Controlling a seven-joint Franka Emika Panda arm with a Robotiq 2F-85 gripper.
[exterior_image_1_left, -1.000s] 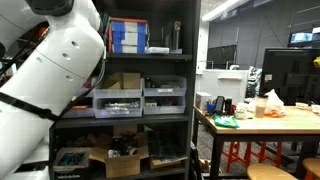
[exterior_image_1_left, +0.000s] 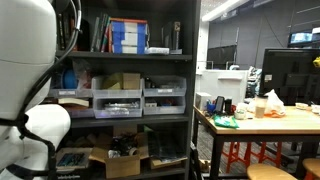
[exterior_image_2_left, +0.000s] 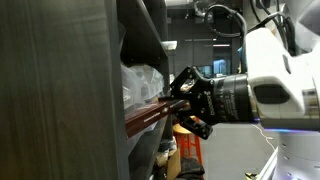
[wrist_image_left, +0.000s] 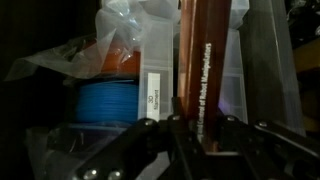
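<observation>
A reddish-brown book (wrist_image_left: 203, 65) with white lettering ending in "of Robot Manipulators" on its spine runs up through the wrist view. My gripper is shut on the book's near end, its black fingers at the bottom of that view. In exterior view 2 the same book (exterior_image_2_left: 148, 120) juts from the gripper (exterior_image_2_left: 182, 105) toward the shelf unit, beside clear plastic bins. Exterior view 1 shows only the white arm at the far left; the gripper is outside that view.
Left of the book in the wrist view, a bin labelled "3D filament (wrist_image_left: 153, 95)" lies near a blue spool (wrist_image_left: 108, 101). The dark shelf unit (exterior_image_1_left: 152, 63) holds books above and clear bins (exterior_image_1_left: 165, 98) in the middle. A dark side panel (exterior_image_2_left: 60, 90) stands close to the book.
In exterior view 1 the white arm has swung down and left, uncovering more of the shelf's left side.
</observation>
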